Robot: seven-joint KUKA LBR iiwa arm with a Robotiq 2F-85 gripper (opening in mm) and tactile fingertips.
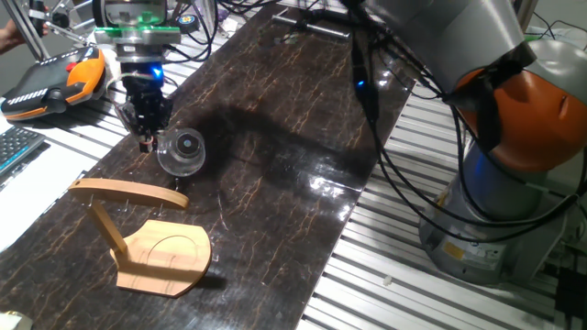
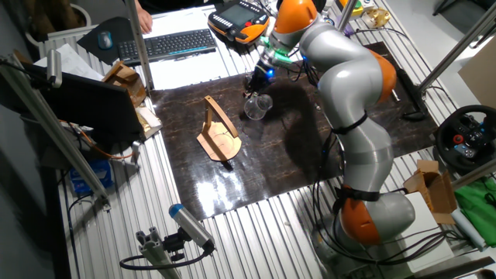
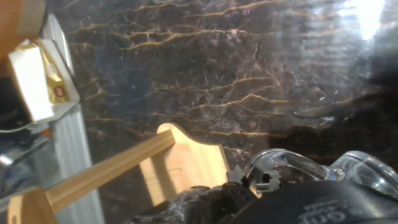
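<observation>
A clear glass cup (image 1: pixel 182 153) hangs above the dark table, held at its side by my gripper (image 1: pixel 149 144), which is shut on it. In the wrist view the cup's looped handle (image 3: pixel 292 157) lies at the fingertips, with the curved glass body (image 3: pixel 373 171) to the right; the black gripper housing hides much of the grip. A wooden stand (image 1: pixel 163 258) has a flat base with a round groove, an upright post and a curved top arm (image 1: pixel 130 192) with small hooks. In exterior view 1 the cup is behind the stand, apart from it.
An orange and black teach pendant (image 1: pixel 57 82) and a keyboard (image 2: pixel 167 46) are beyond the table's far side. Dark cables (image 1: pixel 374 137) hang from the arm. The marble-patterned table (image 1: pixel 275 202) is clear to the right of the stand.
</observation>
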